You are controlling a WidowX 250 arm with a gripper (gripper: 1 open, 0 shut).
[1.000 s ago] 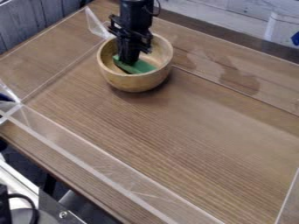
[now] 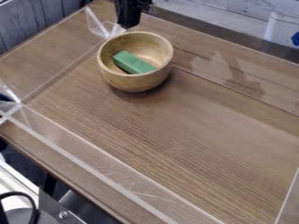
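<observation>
A round wooden bowl (image 2: 146,80) sits on the table toward the upper left, with a green block (image 2: 133,63) lying inside it. My dark gripper (image 2: 128,21) is at the top edge of the view, above and behind the bowl, mostly cut off by the frame. Its fingers are too small and dark to show clearly how they stand, and nothing green is at them.
The bare wooden table (image 2: 198,149) is open to the right and in front of the bowl. Clear plastic runs along its left side. A white object (image 2: 282,26) stands at the back right, and a cable lies at the lower left, off the table.
My gripper has risen out of the bowl toward the top edge of the view. The green block remains in the bowl, now fully visible.
</observation>
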